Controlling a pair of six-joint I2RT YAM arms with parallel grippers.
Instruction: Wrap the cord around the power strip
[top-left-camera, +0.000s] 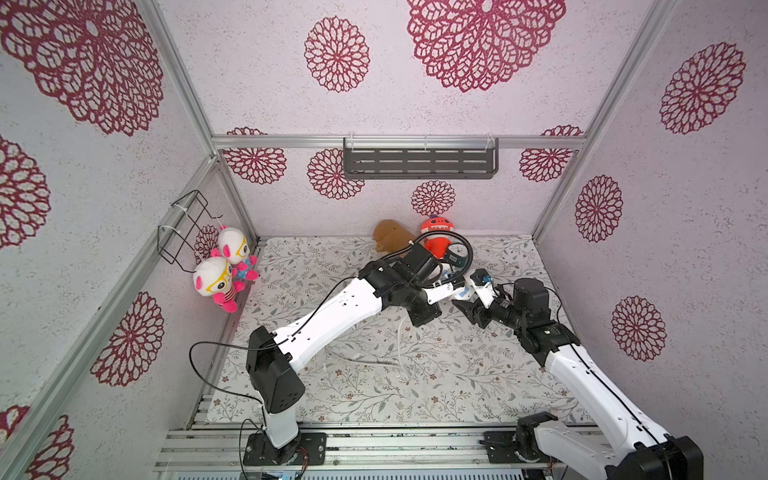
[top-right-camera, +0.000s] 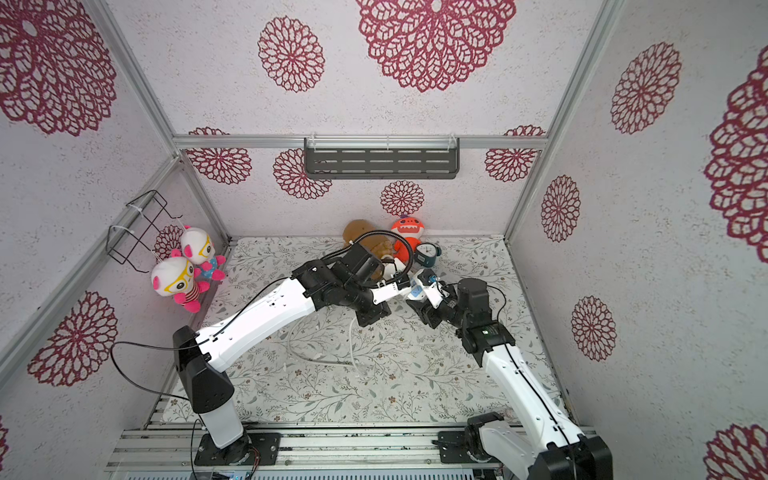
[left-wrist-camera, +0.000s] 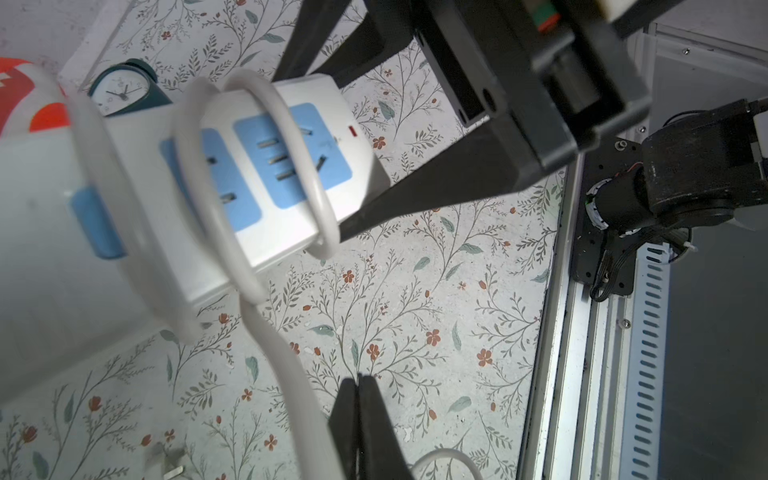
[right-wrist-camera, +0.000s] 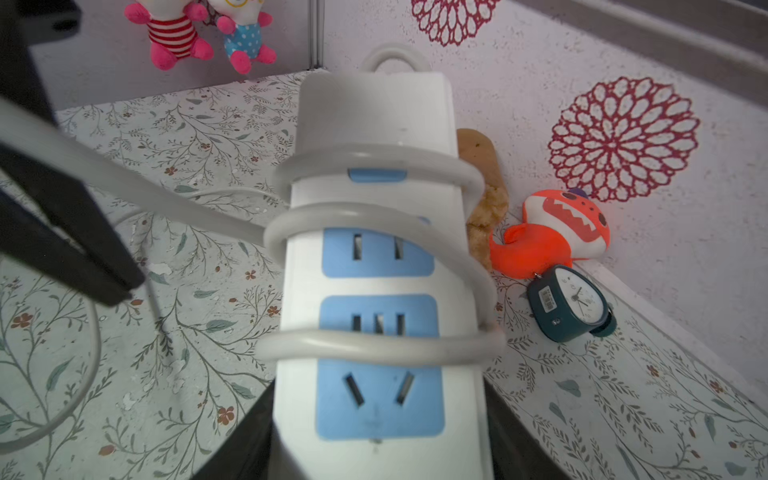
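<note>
The white power strip (right-wrist-camera: 381, 396) with blue sockets is raised above the table, tilted, with my right gripper shut on its near end. White cord (right-wrist-camera: 376, 347) loops around the strip in several turns. From one loop a taut stretch of cord (left-wrist-camera: 268, 344) runs to my left gripper. Its black fingers are shut beside the strip, with the cord at them, though the exact pinch point is hidden. Beyond that gripper, loose cord (right-wrist-camera: 92, 368) hangs in a curve towards the table. In the top views, my left arm covers much of the strip.
Behind the strip stand a brown plush toy (top-left-camera: 390, 235), a red toy (top-left-camera: 437, 225) and a dark clock (right-wrist-camera: 569, 302). Two pink-and-white dolls (top-left-camera: 214, 277) hang at the left wall. The table's front half is mostly clear.
</note>
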